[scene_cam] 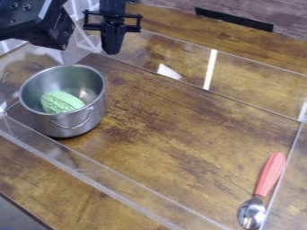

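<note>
My gripper [113,39] is at the top left, dark and pointing down, above and behind a steel pot [92,115]; it looks shut, with nothing visible between its fingers. Inside the pot lies a pale green, textured oblong object [60,102]. A scoop with a pink handle [270,174] and a metal head lies at the lower right, far from the gripper.
The wooden table [168,153] is mostly bare in the middle. Clear strips or panel edges run across it along the back, the left and the right.
</note>
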